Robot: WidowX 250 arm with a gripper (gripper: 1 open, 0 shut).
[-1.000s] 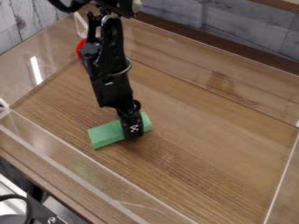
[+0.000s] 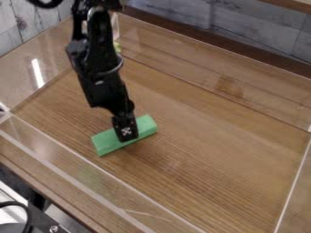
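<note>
A green rectangular block (image 2: 109,143) lies slanted on the wooden table, left of centre. My black gripper (image 2: 125,126) reaches down from the top left with its fingertips at the block's upper middle. Whether it is open or shut on the block is hard to tell.
The wooden table (image 2: 213,164) is broadly clear to the right and behind. Walls or raised edges border it at the back and right. A small pale object stands behind the arm at upper left, mostly hidden. A dark cable lies at the bottom left.
The block looks nearly unmoved.
</note>
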